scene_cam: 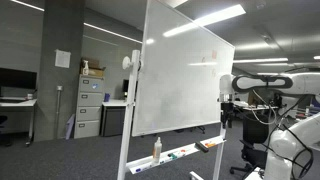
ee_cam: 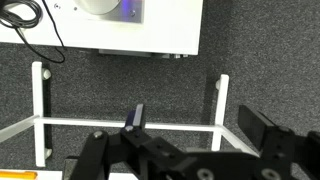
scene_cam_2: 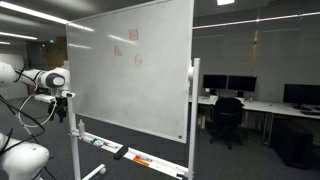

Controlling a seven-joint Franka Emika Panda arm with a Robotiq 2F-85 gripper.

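My gripper points down over the carpet, its dark fingers point(ee_cam: 138, 117) spread apart with nothing between them. In the first exterior view the gripper point(scene_cam: 228, 118) hangs close to the right edge of a large whiteboard point(scene_cam: 185, 75) on a white stand. The second exterior view shows faint red marks point(scene_cam_2: 134, 35) on the whiteboard point(scene_cam_2: 105, 90), with the gripper point(scene_cam_2: 69, 101) beside its left edge. Along the stand's ledge point(scene_cam_2: 160, 165) lie several markers point(scene_cam_2: 145, 158) and a dark eraser point(scene_cam_2: 120, 152). A spray bottle point(scene_cam: 157, 150) stands on that ledge.
A white platform point(ee_cam: 125, 35) with a black cable point(ee_cam: 35, 20) lies at the top of the wrist view. The stand's legs point(ee_cam: 219, 110) and crossbar point(ee_cam: 130, 123) cross the carpet below. Desks with monitors point(scene_cam_2: 228, 84) and a chair point(scene_cam_2: 228, 112) are farther back.
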